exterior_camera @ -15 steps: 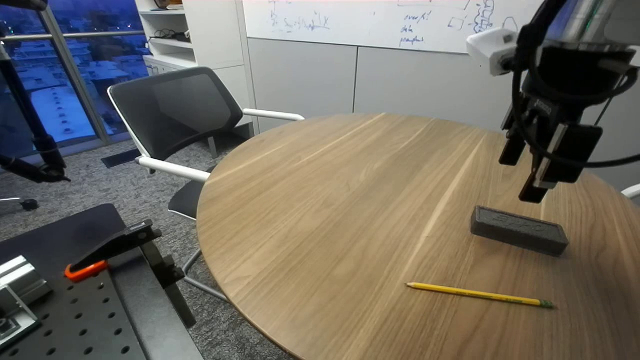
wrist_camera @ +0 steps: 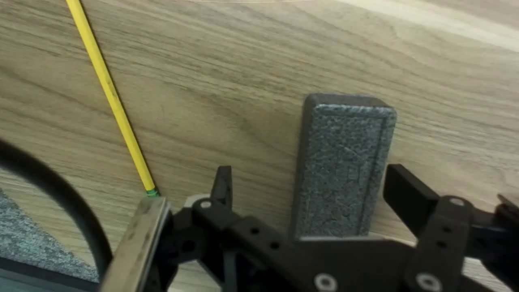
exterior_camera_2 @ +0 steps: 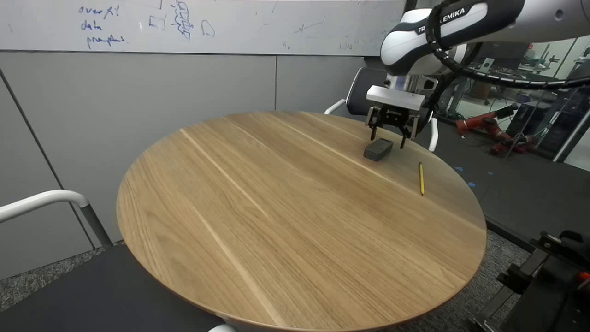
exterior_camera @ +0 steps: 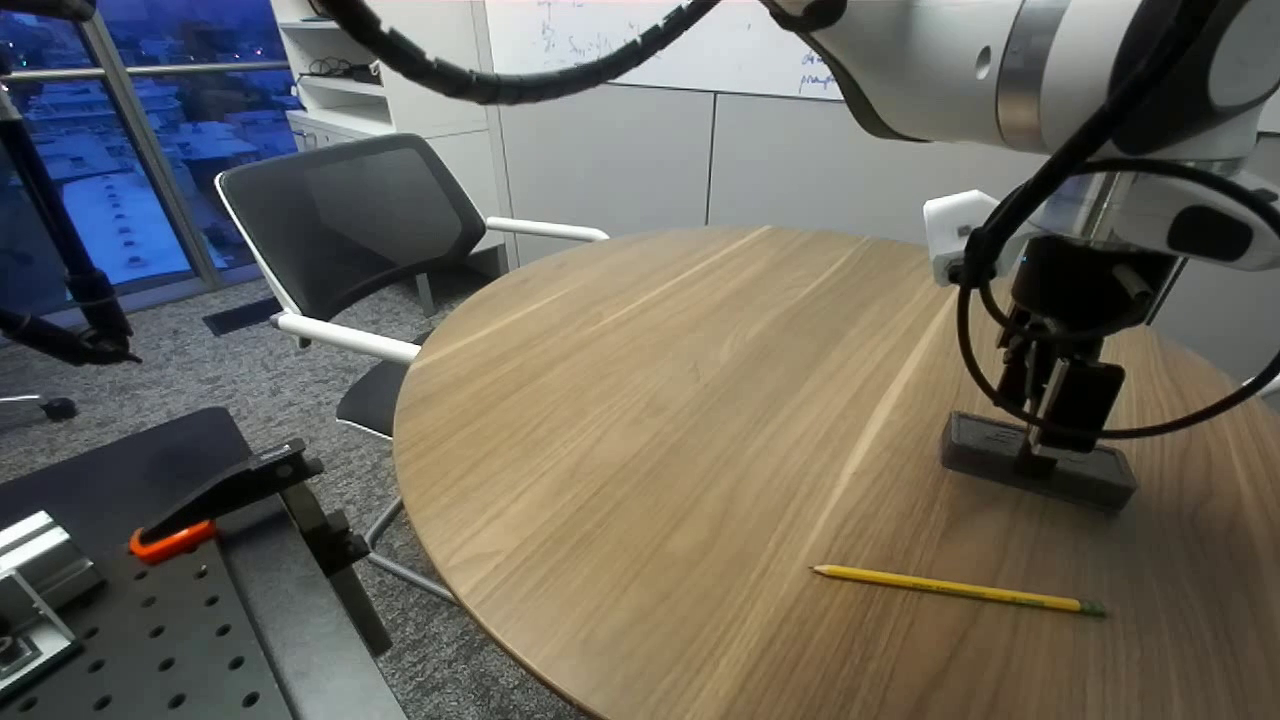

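Note:
A dark grey block (exterior_camera: 1086,474), shaped like a whiteboard eraser, lies flat on the round wooden table (exterior_camera: 672,396). My gripper is open just above it. In the wrist view the block (wrist_camera: 343,170) sits between the two fingers, closer to the right one (wrist_camera: 408,197), with a wider gap to the left one (wrist_camera: 222,185). Exterior view 2 shows the fingers spread over the block (exterior_camera_2: 378,149). A yellow pencil (exterior_camera: 960,588) rests on the table to one side, apart from block and gripper.
Most of the tabletop is bare, and its edge curves close behind the pencil (exterior_camera_2: 421,178). A black cable (exterior_camera: 1152,432) loops beside the gripper. Chairs, including a mesh one (exterior_camera: 360,216), stand around the table. A dark bench (exterior_camera: 228,600) is at the left.
The gripper has come down from above, and slightly left in exterior view 1, to the block. Block and pencil lie where they were.

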